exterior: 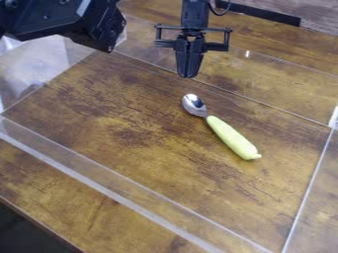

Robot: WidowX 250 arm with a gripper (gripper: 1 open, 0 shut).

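Observation:
My gripper (pixel 188 69) hangs at the top centre, over the back of the wooden table, shut with nothing visible between its fingers. In front of it and a little to the right, a metal spoon (pixel 195 103) lies on the table. A pale yellow-green elongated object (pixel 230 135), like a corn cob or a handle, extends from the spoon toward the front right; whether the two are joined I cannot tell.
Clear plastic strips (pixel 313 178) border the work area on the wooden table (pixel 119 148). A large dark robot part (pixel 59 20) fills the top left. The middle and front left are bare.

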